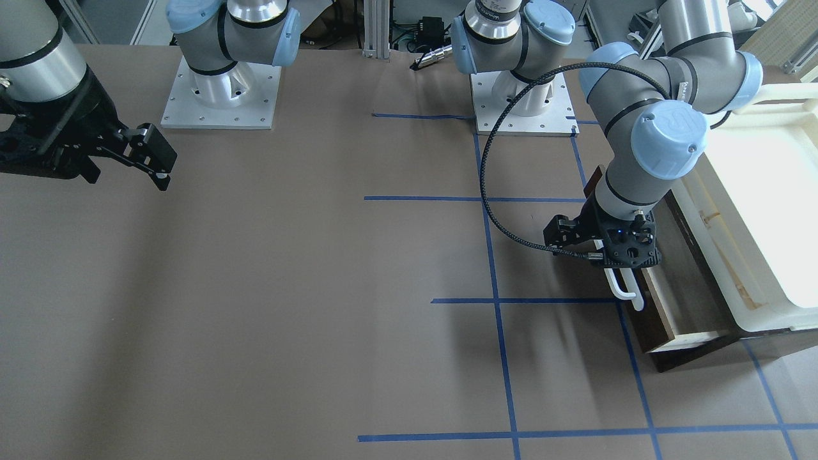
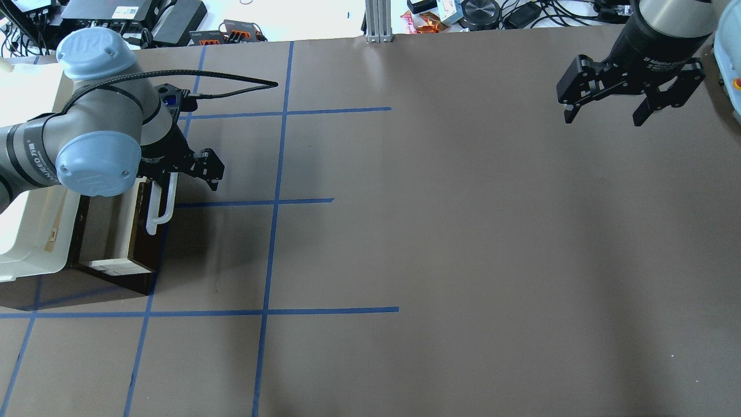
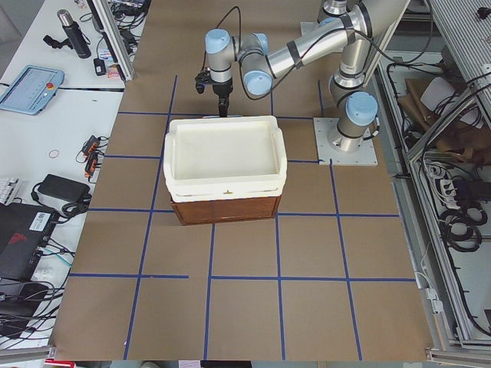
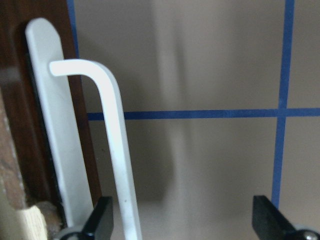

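Observation:
My gripper (image 1: 590, 234) hangs over the white drawer handle (image 1: 621, 287) on the front of a dark wooden drawer (image 1: 675, 306). In the left wrist view the handle (image 4: 119, 145) runs along the drawer's brown front at the left, and my gripper is open, its fingertips wide apart with the handle's bar between them. The drawer sits in a box under a white tray (image 2: 24, 236), also seen from the left view as a white lid (image 3: 224, 157) on a brown body.
A second arm's gripper (image 2: 628, 94) stands at the far side, away from the box. The two arms' bases (image 1: 218, 107) are at the back. The taped tabletop between them is clear.

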